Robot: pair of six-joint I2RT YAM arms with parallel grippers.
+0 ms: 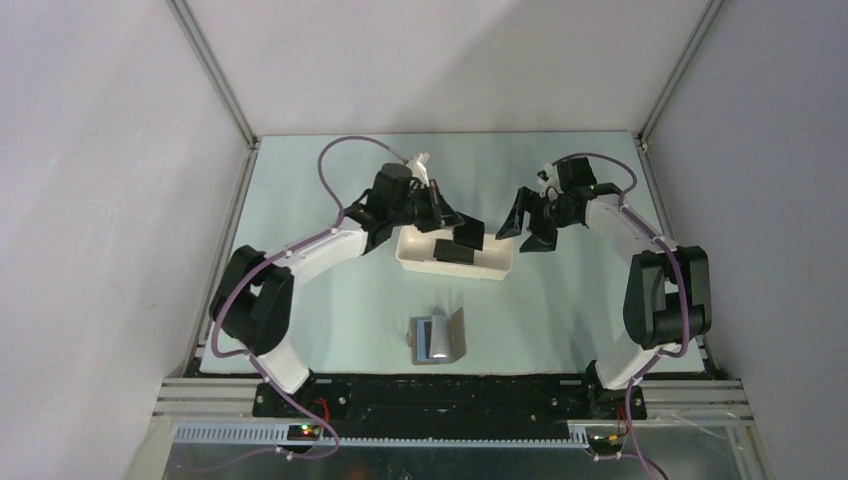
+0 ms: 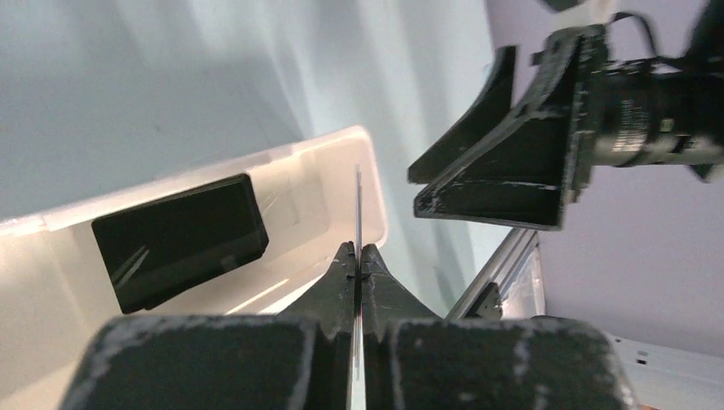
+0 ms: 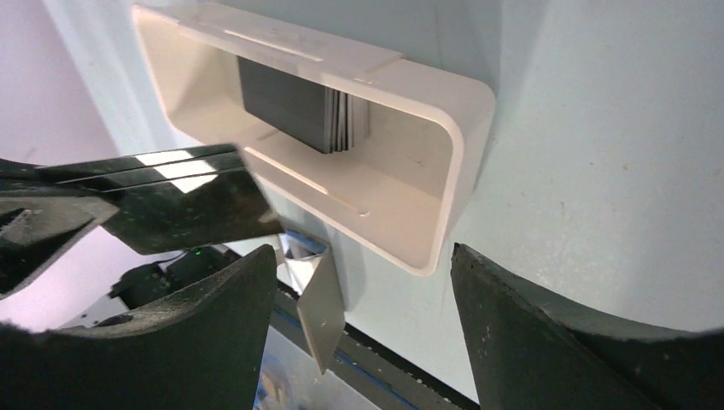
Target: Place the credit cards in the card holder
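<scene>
Between the fingers of my left gripper (image 1: 455,217) is a black card (image 1: 469,233), held up above the white box (image 1: 420,268). The left wrist view shows this card edge-on as a thin upright line (image 2: 359,205), with the left fingers shut on it. More black cards (image 3: 286,102) lie flat in a stack inside the box, well visible from the right wrist. My right gripper (image 1: 515,241) is open at the box's right end, its fingers (image 3: 504,333) apart and empty. The grey card holder (image 1: 458,335) lies spread open near the table's front, with its flap raised.
Bare table (image 1: 560,320) surrounds the box and the holder. Both grippers are close together by the box. A metal rail (image 1: 680,400) runs along the table's front edge.
</scene>
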